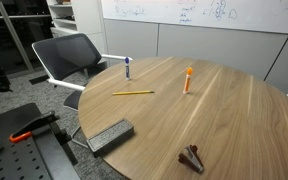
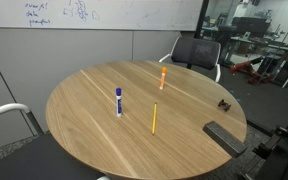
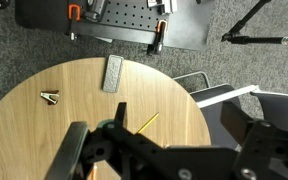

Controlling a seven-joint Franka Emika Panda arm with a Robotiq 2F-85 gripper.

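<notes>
A dark grey oblong block, perhaps an eraser [image 1: 111, 138], lies at the table's edge nearest the robot base. A small dark brown object [image 1: 191, 158] is to one side of it. Farther in lies a yellow pencil [image 2: 154, 118]. Two markers stand upright on the table: a blue-and-white one [image 2: 119, 102] and an orange-and-white one [image 2: 163, 78]. In the wrist view my gripper looks down from high above the table, its dark fingers wide apart and open. The yellow pencil on the table below shows between them. Part of the tabletop is hidden behind the gripper body.
The round wooden table [image 1: 229, 110] has wide bare areas. A black perforated base plate with tools [image 3: 134, 18] adjoins its near edge. Office chairs [image 1: 68, 57] stand around it. A whiteboard [image 2: 84, 14] is behind.
</notes>
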